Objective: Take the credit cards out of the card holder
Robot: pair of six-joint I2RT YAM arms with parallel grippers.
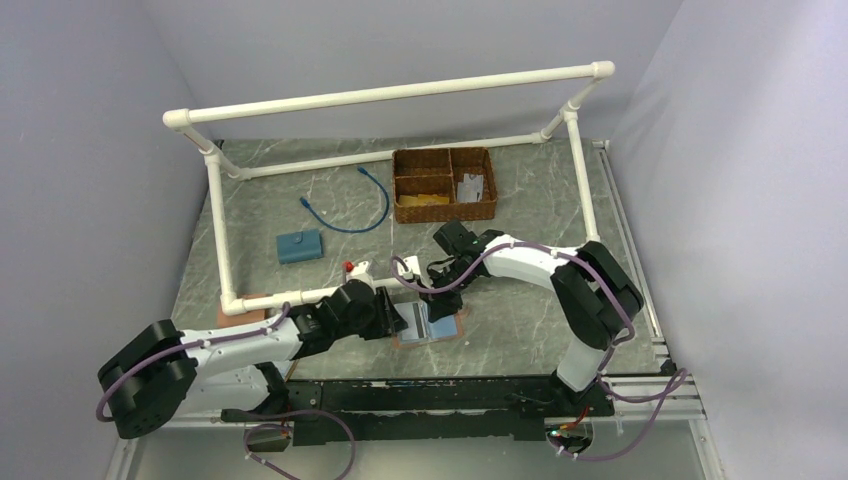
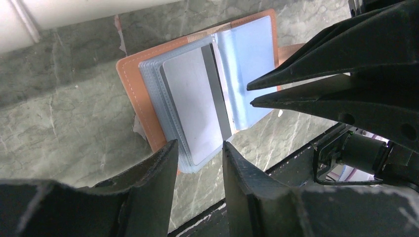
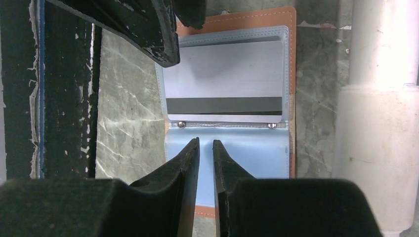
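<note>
An open tan card holder (image 2: 131,84) with pale blue sleeves lies flat on the grey table. In the left wrist view a white card with a dark stripe (image 2: 190,103) sits in its sleeve. My left gripper is part open at the holder's edge beside that card, with nothing visible between its fingers. My right gripper has its tips close together over the empty blue flap (image 3: 247,153); whether anything is pinched between them is hard to see.
White pipes (image 1: 300,298) run just behind the holder. A woven basket (image 1: 445,210), a blue cable (image 1: 350,228) and a teal wallet (image 1: 298,247) lie farther back. A dark rail (image 1: 430,392) borders the front edge.
</note>
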